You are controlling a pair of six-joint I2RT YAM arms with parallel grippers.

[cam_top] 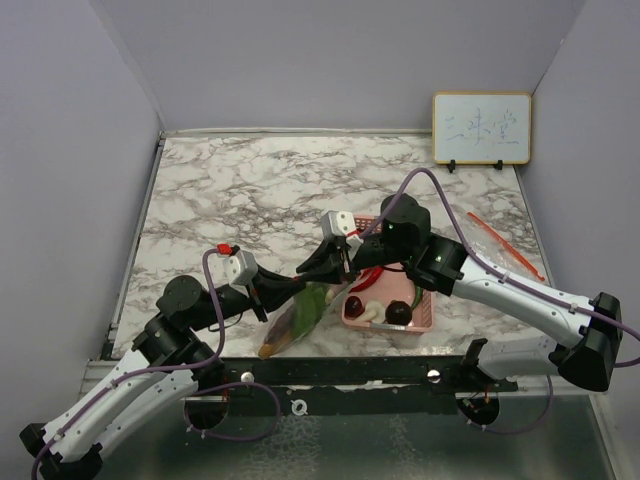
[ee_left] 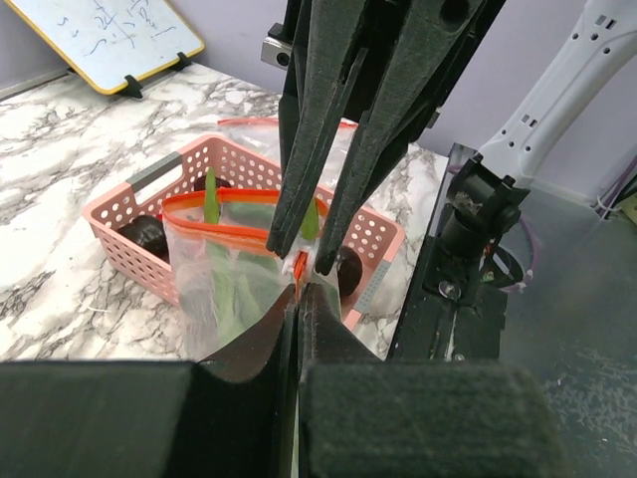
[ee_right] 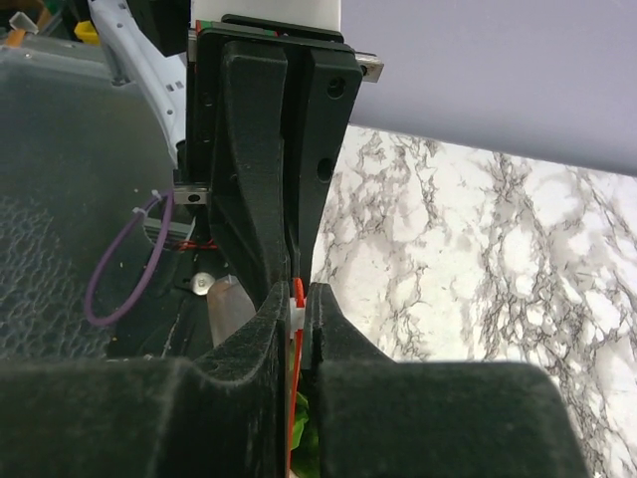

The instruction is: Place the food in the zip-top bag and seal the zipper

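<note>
A clear zip bag with an orange zipper strip and green contents stands between the grippers, to the left of the pink basket. My left gripper is shut on the end of the orange zipper, near its white slider. My right gripper is at that same end, its fingertips very close together around the orange strip and slider in its wrist view. In the left wrist view the other arm's fingers straddle the slider just beyond the left fingertips. Whether the right one is fully shut I cannot tell.
The pink basket holds red peppers, dark round items and white pieces. A flat bag with an orange strip lies at the right. A whiteboard stands at the back right. The back left of the table is clear.
</note>
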